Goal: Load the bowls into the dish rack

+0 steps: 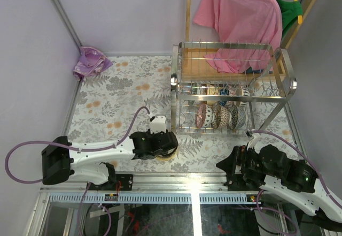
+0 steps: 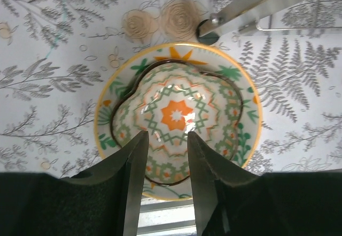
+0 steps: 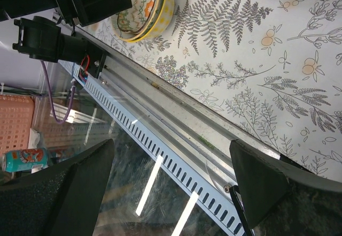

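Note:
A small stack of patterned bowls [image 2: 176, 113], with a wavy-rimmed one on top, sits on the floral mat at the front left foot of the dish rack [image 1: 181, 100]. My left gripper hangs over the stack, fingertips a little apart, nothing seen held between them; in the top view it mostly hides the stack. Several bowls [image 1: 219, 116] stand on edge in the rack's lower tier. My right gripper is open and empty over the front metal rail, right of centre.
A pink shirt [image 1: 240, 11] hangs behind the rack, and a purple cloth [image 1: 91, 62] lies at the back left. The mat left of the rack is clear. The front rail [image 1: 160, 178] borders the workspace.

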